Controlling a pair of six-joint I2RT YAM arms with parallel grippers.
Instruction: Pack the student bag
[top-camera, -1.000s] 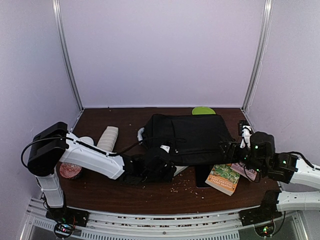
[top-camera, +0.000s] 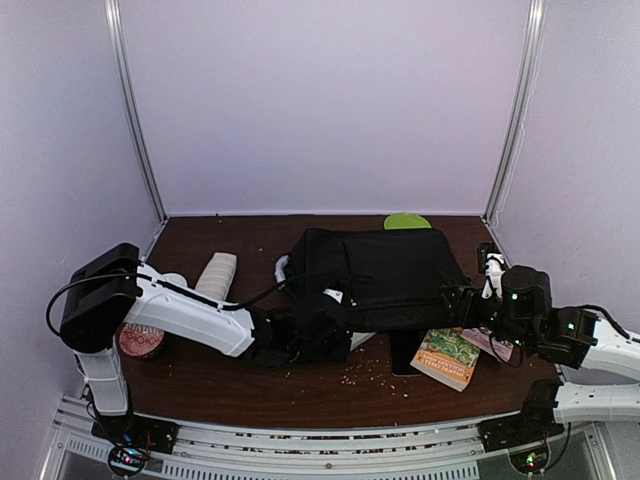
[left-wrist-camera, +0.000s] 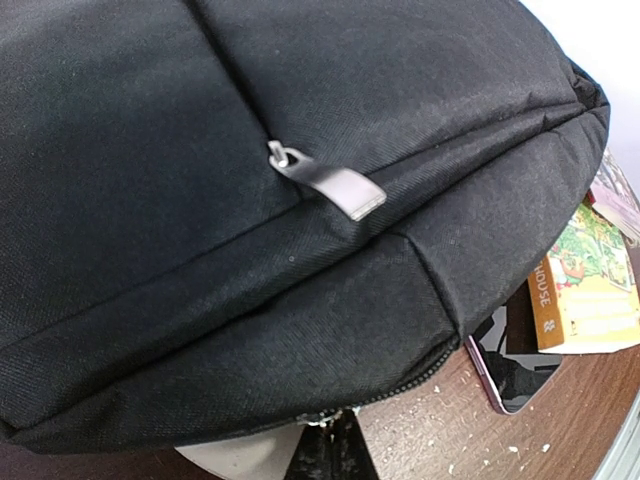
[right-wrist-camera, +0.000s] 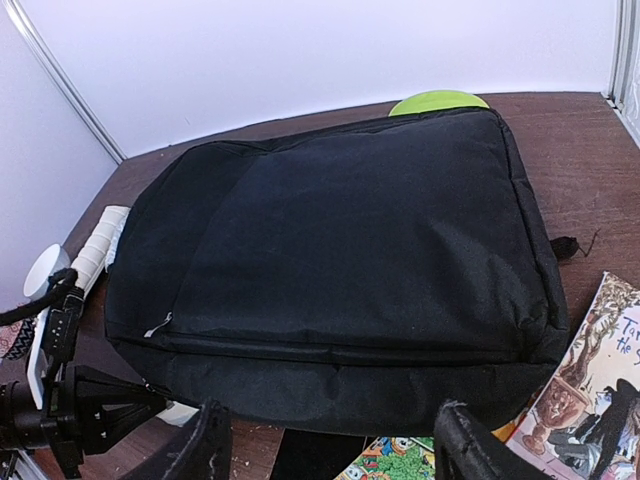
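A black bag (top-camera: 378, 270) lies on the table, its front face and zipped edge toward me. In the left wrist view its silver zipper pull (left-wrist-camera: 335, 185) hangs on the upper seam. My left gripper is shut at the bag's lower zipped edge; a small metallic bit shows at its tips, but whether it is pinched there is unclear. In the right wrist view my right gripper stands open before the bag's front edge, nothing between its fingers. A phone (left-wrist-camera: 508, 362) and an orange book (top-camera: 446, 360) lie partly beneath the bag's front.
A pink book (top-camera: 488, 343) lies at the right. Behind the bag a green round thing (top-camera: 406, 221) peeks out. On the left are a white ribbed case (top-camera: 216, 275) and a red patterned tin (top-camera: 141, 340). The front middle is clear except for crumbs.
My left arm has shifted very slightly, its gripper staying by the bag's front edge. The bag, the books and my right arm look unmoved.
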